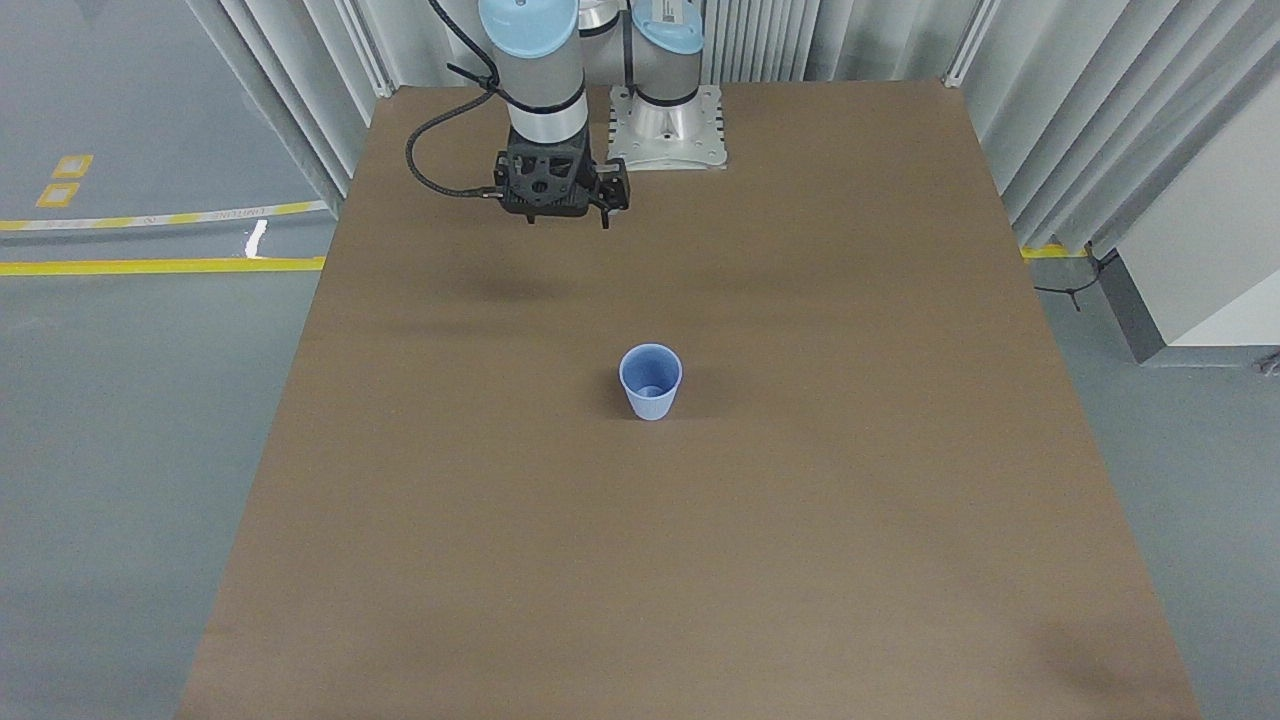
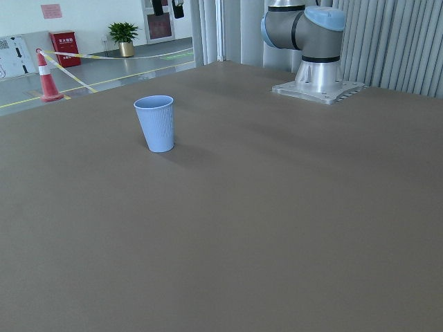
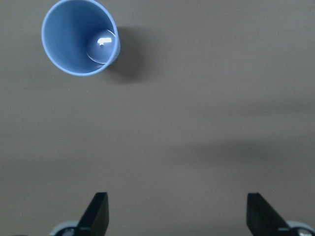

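Note:
A light blue ribbed cup (image 1: 650,382) stands upright on the brown table (image 1: 684,552), near its middle; the left view shows the same cup (image 2: 155,124). My gripper (image 1: 570,214) hangs above the table toward the back, behind the cup and to its left in the front view. In the wrist view my gripper is open, its two fingers wide apart with bare table between them, and the empty cup (image 3: 74,44) sits at the upper left.
The arm's base plate (image 1: 690,150) is fixed at the back edge of the table. The rest of the tabletop is clear.

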